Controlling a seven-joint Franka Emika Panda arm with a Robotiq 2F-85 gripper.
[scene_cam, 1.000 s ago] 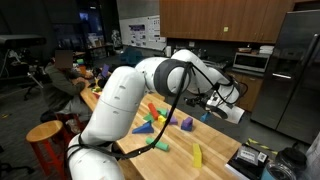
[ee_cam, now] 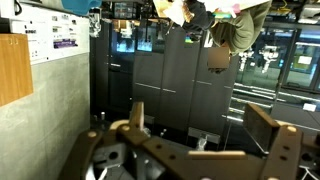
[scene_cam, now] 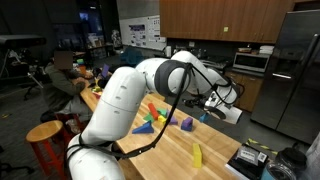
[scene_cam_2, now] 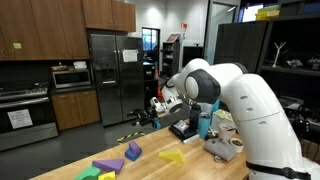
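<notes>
My gripper stands open in the wrist view, its dark fingers wide apart with nothing between them. It points out across the room rather than down at the table. In the second exterior view the gripper hangs above the far part of the wooden table. A purple block and a long yellow block lie apart from it on the tabletop. Further left are a blue block and several small coloured blocks. Green shows on a block at the bottom of the second exterior view.
Dark equipment and a round dark container crowd the table's right side. A red stool stands off to the left. Bare tabletop surrounds the yellow block.
The arm looks still.
</notes>
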